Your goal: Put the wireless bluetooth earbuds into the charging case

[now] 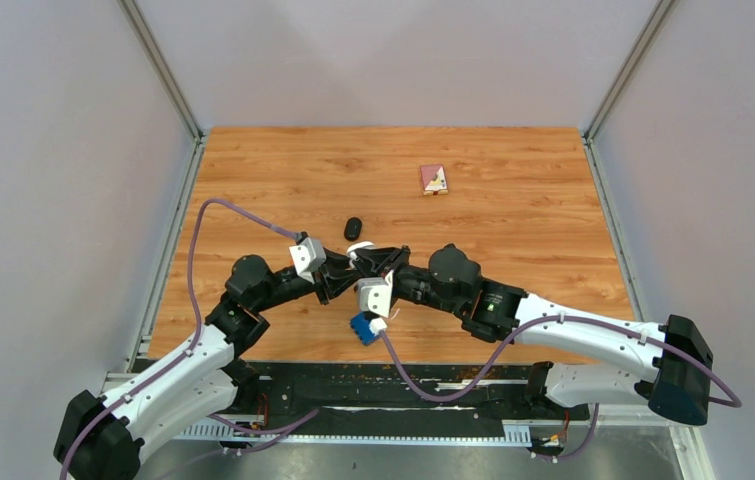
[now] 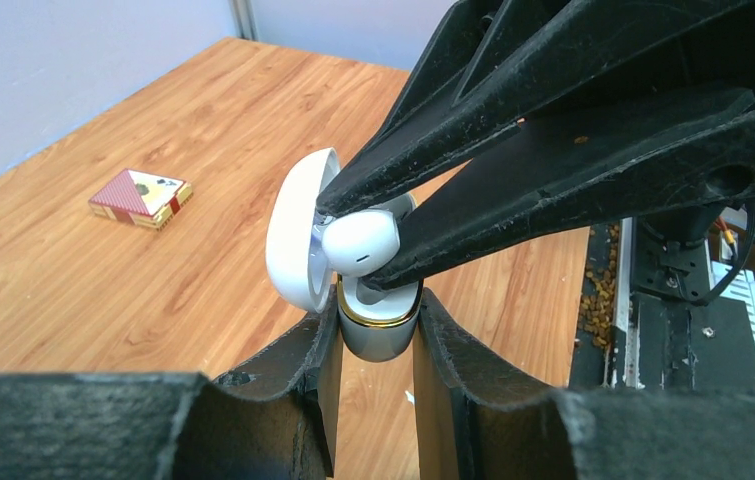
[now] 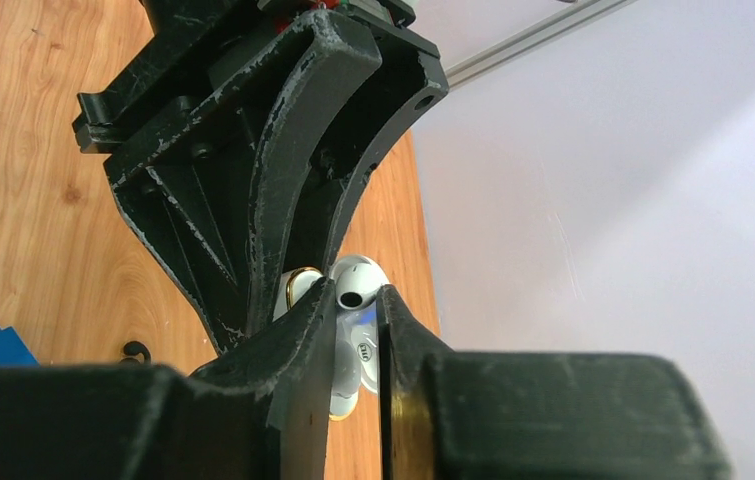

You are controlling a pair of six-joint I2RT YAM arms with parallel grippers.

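Note:
The white charging case (image 2: 373, 330), lid (image 2: 293, 225) swung open, is held upright in my left gripper, which is shut on it. A white earbud (image 2: 358, 243) sits at the top of the case beside the lid, between the fingertips of my right gripper. In the right wrist view those fingers are close around the earbud; whether they grip it firmly or how deep it sits is hard to tell. In the top view both grippers meet over the middle of the table, largely hiding the case.
A black object (image 1: 352, 229) lies behind the grippers, a small patterned box (image 1: 433, 180) farther back right, and a blue block (image 1: 363, 328) near the front. The back of the wooden table (image 1: 303, 170) is mostly clear.

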